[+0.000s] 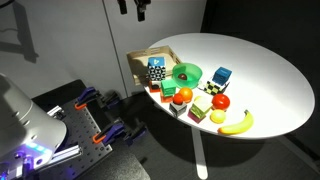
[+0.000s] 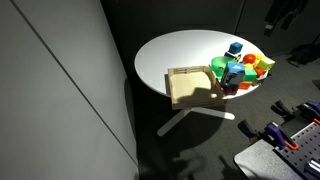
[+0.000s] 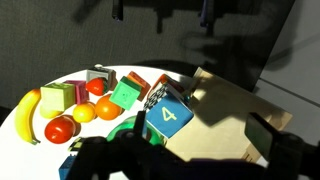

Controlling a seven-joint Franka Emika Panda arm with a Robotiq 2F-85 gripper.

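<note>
High above the table hangs my gripper point(image 1: 131, 10), in the wrist view point(image 3: 198, 148) seen with its fingers spread wide apart and nothing between them. Below it lies a shallow wooden tray point(image 3: 226, 112), empty in the part that shows. A large blue block marked 4 point(image 3: 169, 114), with a checkered side, stands at the tray's edge. A green bowl point(image 1: 190, 70) with something dark red in it sits beside the block. Around them are a green block point(image 1: 168, 87), an orange point(image 1: 186, 94), a red tomato-like fruit point(image 1: 222, 102), a lemon point(image 1: 217, 117) and a banana point(image 1: 237, 125).
The round white table point(image 1: 262, 70) is bare across its far side. Another blue block point(image 1: 222, 75) stands past the bowl, beside a checkered piece point(image 1: 212, 88). Several small blocks crowd the table's near edge. The air around my gripper looks free.
</note>
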